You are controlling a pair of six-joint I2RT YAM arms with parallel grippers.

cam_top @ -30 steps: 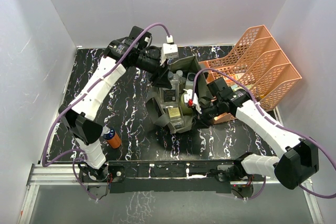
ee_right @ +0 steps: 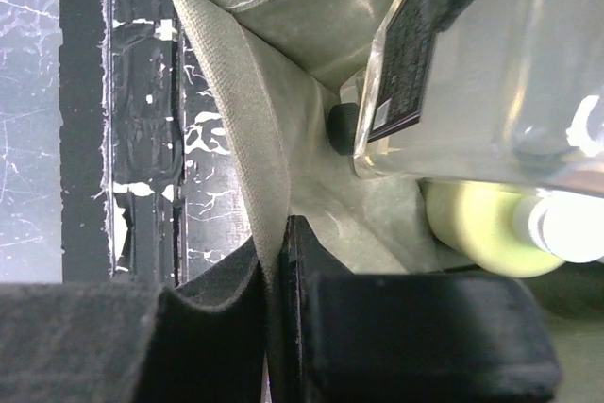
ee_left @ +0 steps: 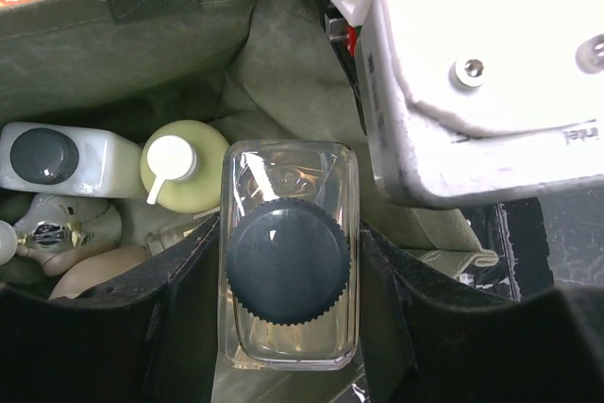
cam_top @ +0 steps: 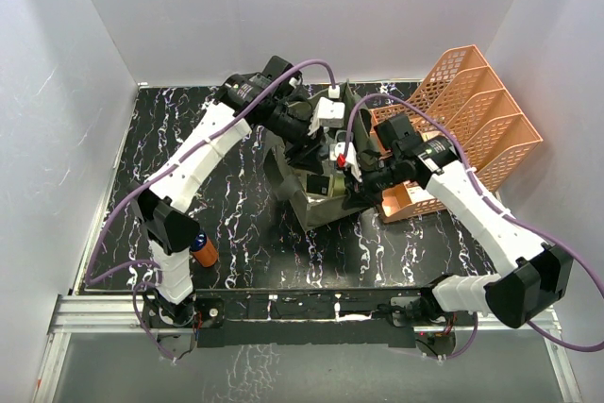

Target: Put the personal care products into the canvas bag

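Note:
The olive canvas bag stands mid-table, holding several bottles, among them a white bottle and a yellow-green pump bottle. My left gripper is over the bag, shut on a clear bottle with a dark cap, which shows large at the upper right of the right wrist view. My right gripper is shut on the bag's rim on the near right side, the fabric running between its fingers.
An orange divided rack stands to the right of the bag. An orange-and-blue bottle stands at the front left beside the left arm. The black marbled table is clear to the left of the bag.
My left gripper, with the clear bottle, has moved right and slightly down in the top view, further over the bag. The right gripper has moved slightly, still at the bag's rim.

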